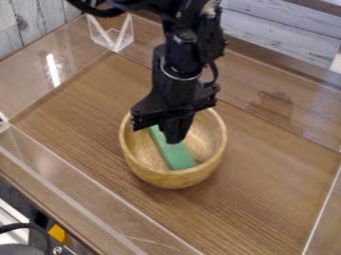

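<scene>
A wooden bowl sits on the table, holding a green block that lies flat inside it. My black gripper comes down from the top, its fingertips over the back of the bowl at the upper end of the block. The gap between the fingers is hard to make out, and whether they touch the block cannot be told.
The wooden table has free room to the right and left of the bowl. A clear plastic object stands at the back left. Cables lie off the table at the lower left.
</scene>
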